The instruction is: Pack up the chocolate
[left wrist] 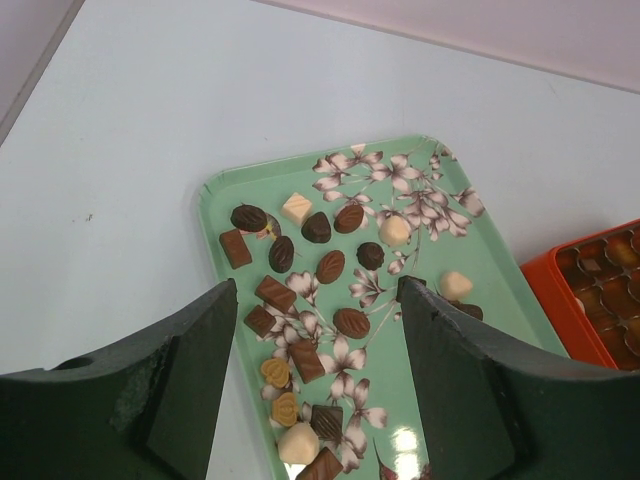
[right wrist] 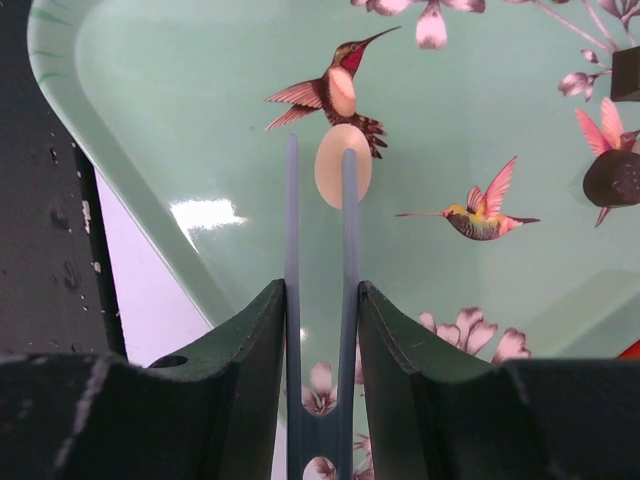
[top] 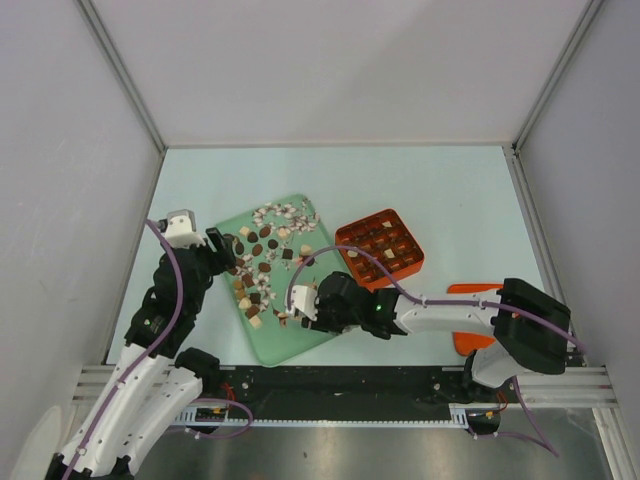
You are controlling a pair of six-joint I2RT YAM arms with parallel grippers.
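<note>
A green floral tray [top: 290, 345] holds assorted chocolates, clustered at its left and back. An orange box [top: 380, 221] with compartments stands to its right, some cells filled. My left gripper is part open above the tray's left side, nothing visible between its fingers, with chocolates beyond it. My right gripper is low over the tray's front area, holding slim grey tweezers, their tips a little apart beside a pale oval [right wrist: 330, 175]. A dark chocolate [right wrist: 611, 180] lies to the right in my right wrist view.
An orange lid [top: 470, 342] lies at the front right. The table behind the tray and box is clear. A black rail runs along the table's front edge.
</note>
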